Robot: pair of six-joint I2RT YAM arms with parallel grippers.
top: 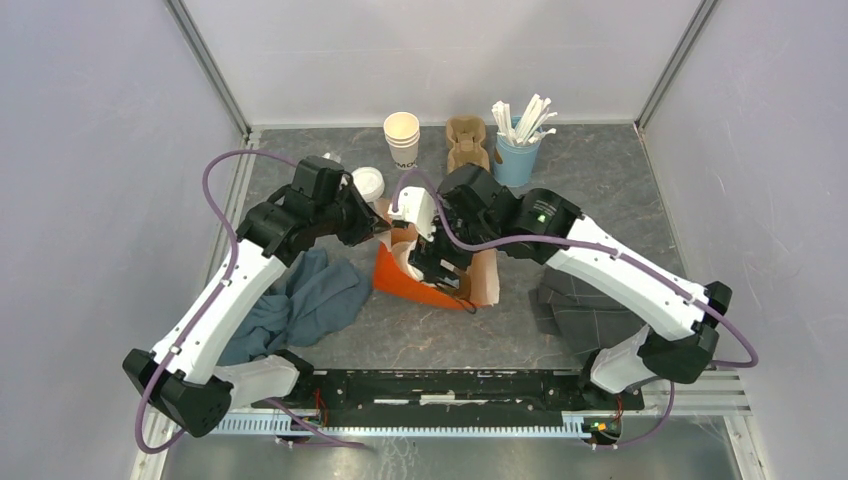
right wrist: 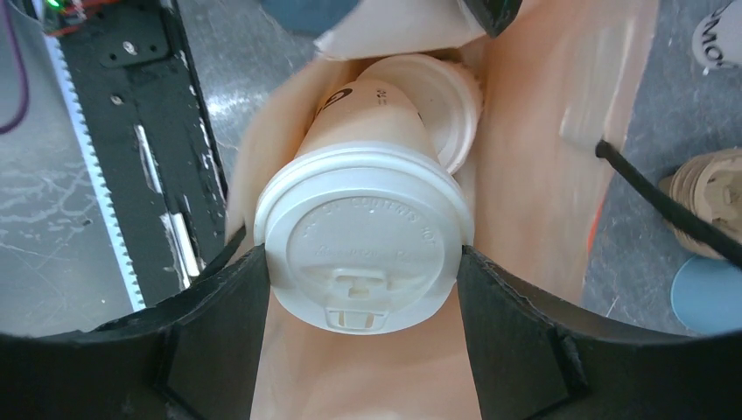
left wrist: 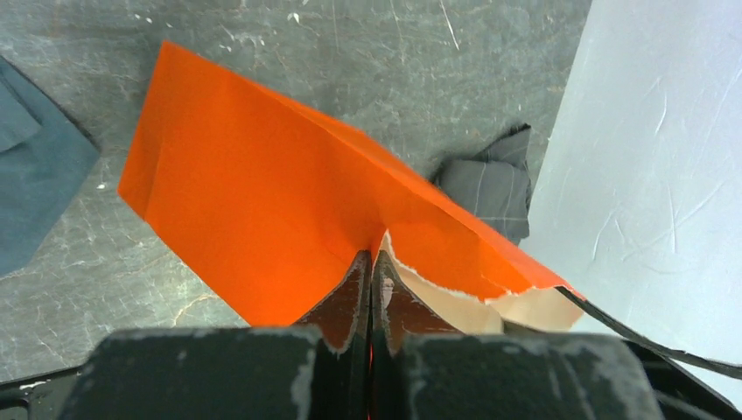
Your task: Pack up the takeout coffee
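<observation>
An orange paper bag (top: pixel 408 282) with a pale lining sits tilted at the centre. My left gripper is shut at its upper left edge, pinching the paper, whose torn cream edge shows at the fingertips. My right gripper is shut on a lidded paper cup (right wrist: pixel 363 254), held in the bag opening. Behind that cup, inside the bag, lies another pale round cup or lid (right wrist: pixel 442 101). The bag's dark handles show in the right wrist view.
At the back stand stacked cups (top: pixel 401 135), a brown carrier (top: pixel 465 140) and a blue holder of wrapped straws (top: pixel 516 160). White lids (top: pixel 368 182) lie left of centre. Blue cloth (top: pixel 310 300) and dark cloth (top: pixel 585 315) lie at either side.
</observation>
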